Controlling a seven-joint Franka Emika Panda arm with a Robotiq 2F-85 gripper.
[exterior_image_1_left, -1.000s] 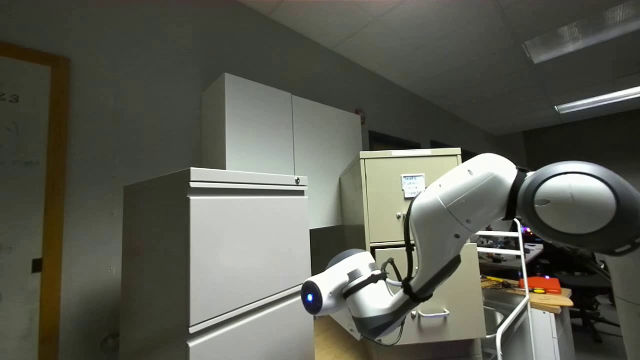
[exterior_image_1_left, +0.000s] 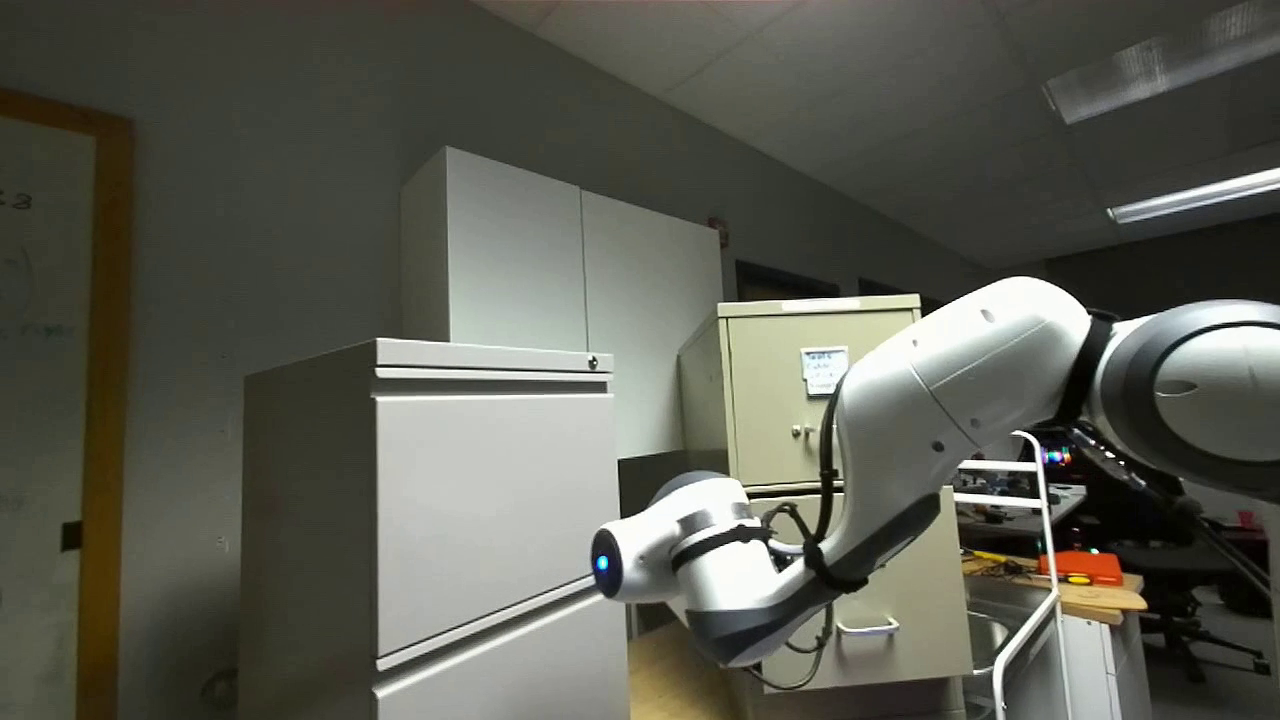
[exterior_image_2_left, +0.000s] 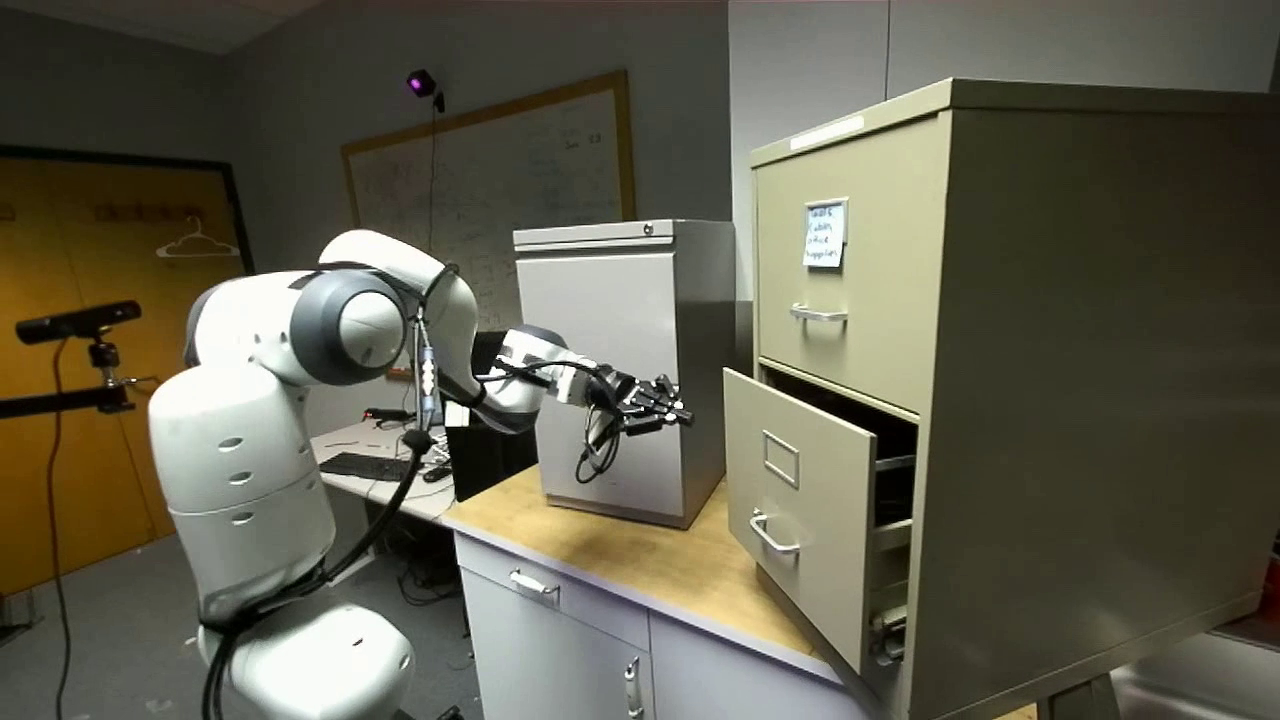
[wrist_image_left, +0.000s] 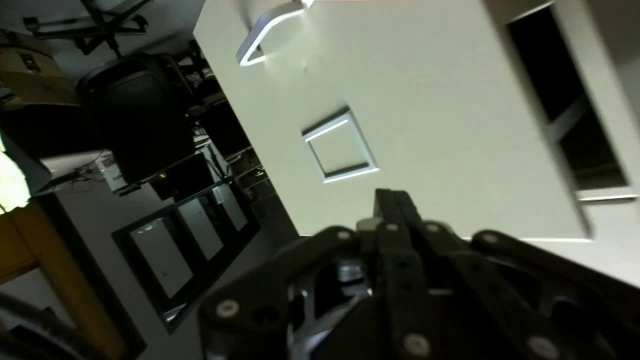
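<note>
The lower drawer (exterior_image_2_left: 798, 528) of the beige filing cabinet (exterior_image_2_left: 1080, 360) stands pulled part way out, a dark gap showing above and behind its front. On that front are a metal handle (exterior_image_2_left: 775, 535) and an empty label frame (exterior_image_2_left: 781, 458). My gripper (exterior_image_2_left: 687, 418) is to the left of the drawer front and apart from it. In the wrist view the gripper's fingers (wrist_image_left: 393, 210) are pressed together, with nothing showing between them. There the drawer front (wrist_image_left: 432, 120) fills the upper right, its handle (wrist_image_left: 270, 30) near the top. The gripper is hidden in exterior view 1.
A grey cabinet (exterior_image_2_left: 600, 372) stands close behind my gripper on the wooden counter (exterior_image_2_left: 648, 558). The beige cabinet's upper drawer (exterior_image_2_left: 882, 288) is shut. Free counter shows between the grey cabinet and the open drawer. A white rack (exterior_image_1_left: 1046, 540) is at the right.
In exterior view 1 my arm's end has moved slightly up and left. The elbow has shifted up and to the right. The lower drawer looks unmoved.
</note>
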